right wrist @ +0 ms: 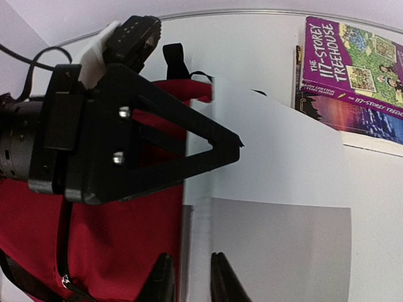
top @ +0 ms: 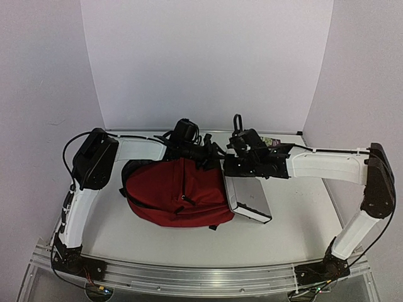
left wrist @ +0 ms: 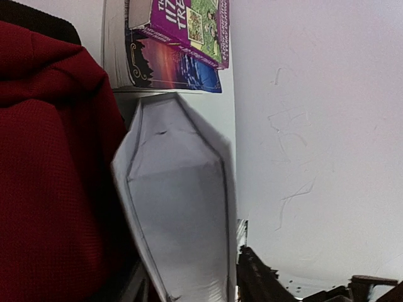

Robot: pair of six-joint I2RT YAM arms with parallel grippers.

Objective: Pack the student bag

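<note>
The red backpack [top: 164, 195] lies on its side at centre-left. A white-and-grey flat folder or box [top: 249, 198] rests against its right side, tilted; in the right wrist view its grey lower part [right wrist: 280, 245] shows. My left gripper [top: 211, 151] is at the bag's upper right, over the folder's edge; in the left wrist view a white edge piece stands between its blurred fingers. My right gripper [top: 233, 163] is over the folder beside it, the folder's spine between or behind its blurred fingertips. Whether either is shut on it is unclear.
Two books, a purple Treehouse book [right wrist: 343, 63] on a sunset-covered one [right wrist: 371, 126], lie at the back right behind the arms. The table's front and right are free. The two grippers are very close together.
</note>
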